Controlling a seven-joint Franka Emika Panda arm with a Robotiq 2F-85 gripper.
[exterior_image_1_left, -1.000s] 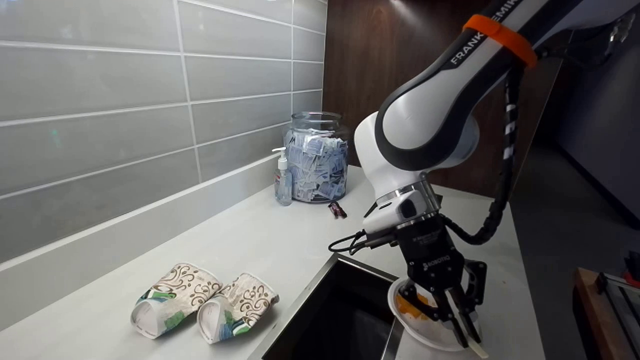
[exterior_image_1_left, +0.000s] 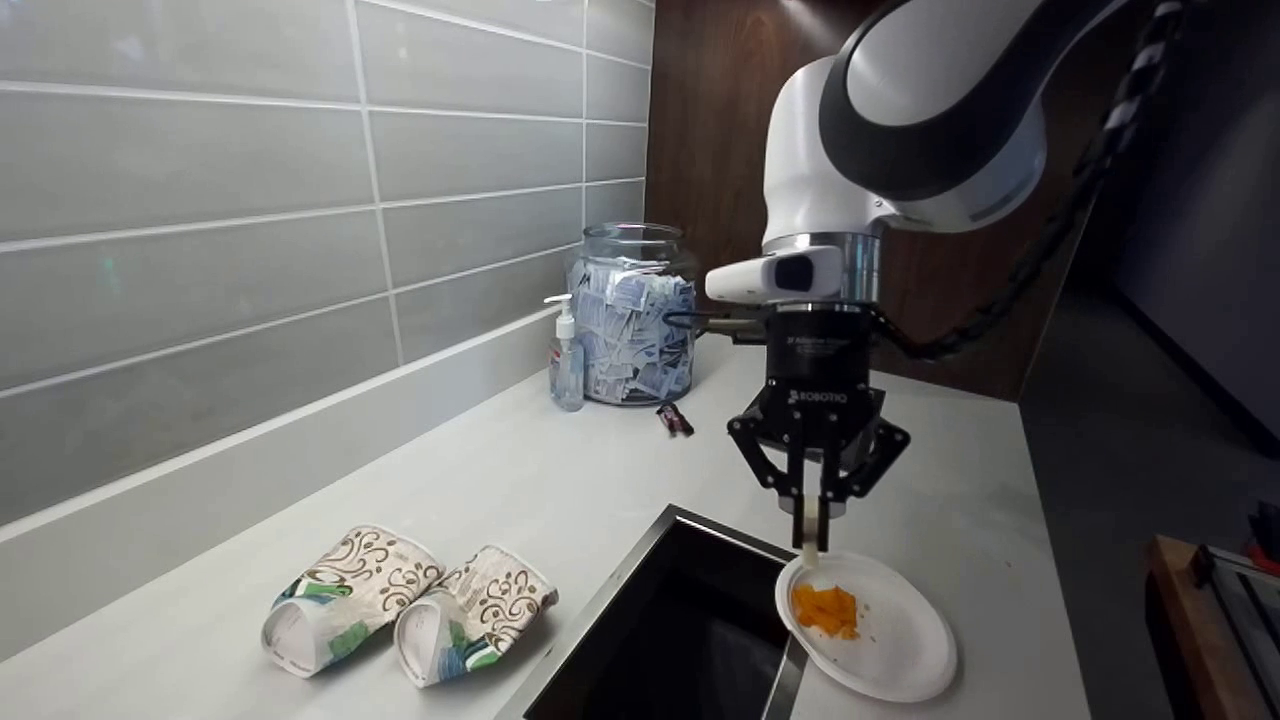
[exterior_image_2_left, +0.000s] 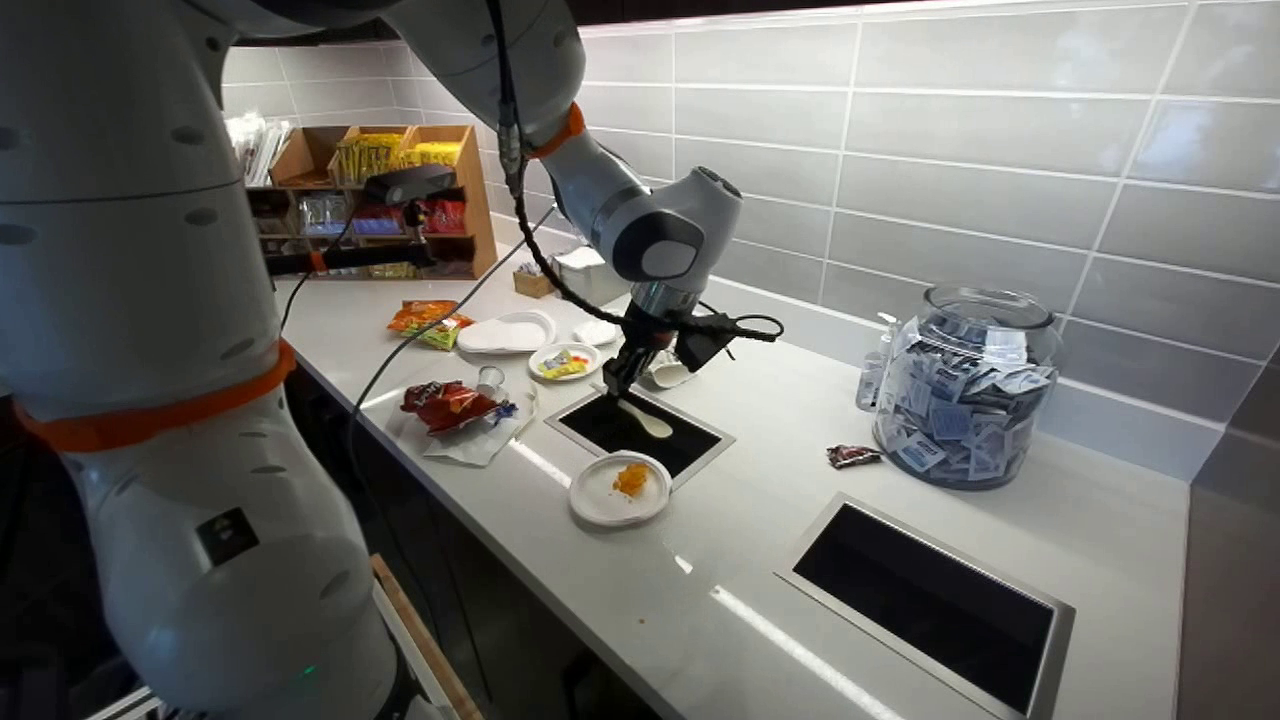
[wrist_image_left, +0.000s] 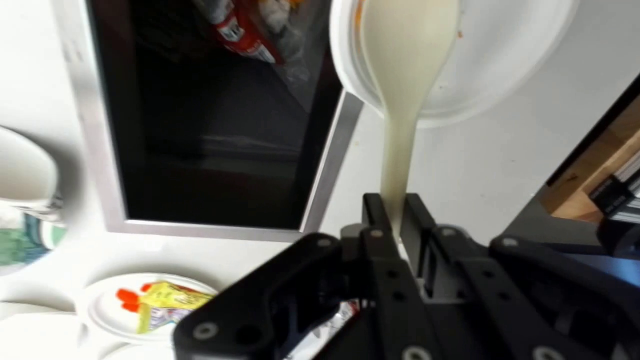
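Observation:
A pale plastic spoon (wrist_image_left: 408, 60) is clamped by its handle in my gripper, its bowl pointing away from the fingers. In exterior view 2, the spoon (exterior_image_2_left: 648, 422) is over the dark opening (exterior_image_2_left: 693, 454) in the counter, the gripper (exterior_image_2_left: 618, 382) at its far end. From exterior view 1, the gripper (exterior_image_1_left: 811, 528) appears above the rim of a white plate (exterior_image_1_left: 906, 654). Crumbled orange food (exterior_image_1_left: 828, 610) lies on that plate, toward the opening. In the wrist view the spoon bowl covers part of the plate (wrist_image_left: 498, 78); no food shows on the bowl's visible side.
Two patterned paper cups (exterior_image_1_left: 360, 588) lie on their sides left of the opening. A large jar of packets (exterior_image_1_left: 633, 324) and a pump bottle (exterior_image_1_left: 566, 360) stand by the wall. A second plate (exterior_image_2_left: 564, 362) holds a yellow packet. Wrappers (wrist_image_left: 243, 36) lie inside the opening.
My gripper has risen and shifted left in exterior view 1, away from over the plate's right side. It has swung upright, leaving the plate and orange food more exposed.

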